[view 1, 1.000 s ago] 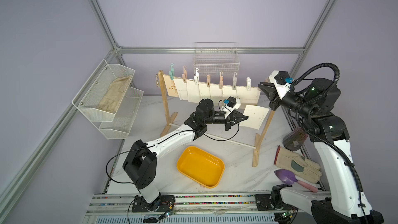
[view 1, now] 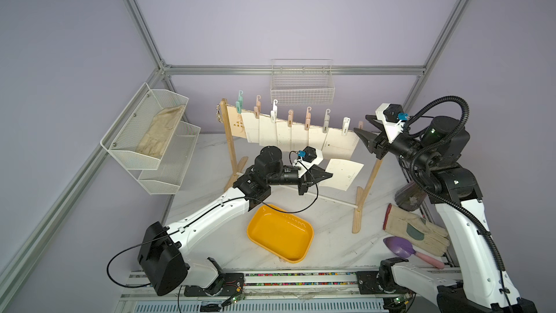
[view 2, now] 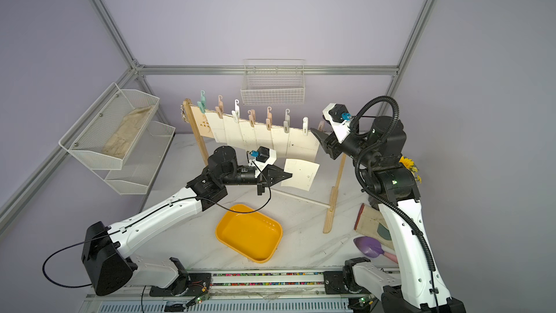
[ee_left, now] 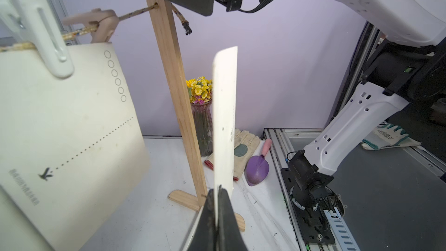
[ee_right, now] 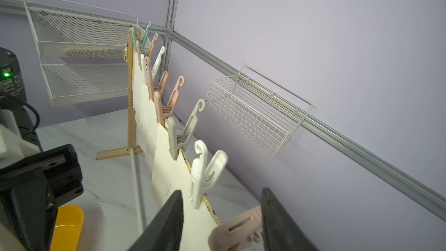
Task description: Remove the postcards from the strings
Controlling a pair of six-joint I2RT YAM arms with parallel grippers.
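My left gripper (view 1: 331, 175) is shut on the edge of a loose cream postcard (view 1: 345, 174), which it holds below and in front of the string. In the left wrist view that postcard (ee_left: 224, 111) appears nearly edge-on. A row of postcards (view 1: 291, 131) hangs on the string, clipped by several pegs, among them a teal peg (view 1: 238, 102) and a white peg (view 1: 345, 125). My right gripper is open at the string's right end. A pink peg (ee_right: 237, 231) sits on the string low between its spread fingers; whether they touch it is unclear.
A yellow tray (view 1: 280, 233) stands empty in front of the wooden frame (view 1: 359, 215). Gloves (view 1: 414, 227), a purple scoop (view 1: 399, 247) and a flower vase (ee_left: 202, 127) occupy the right side. White mesh shelves (view 1: 151, 165) hang at left.
My left gripper has drawn left and toward the front with the postcard. The right gripper has shifted a little left and its fingers have spread around the pink peg. The hanging row has shifted slightly left.
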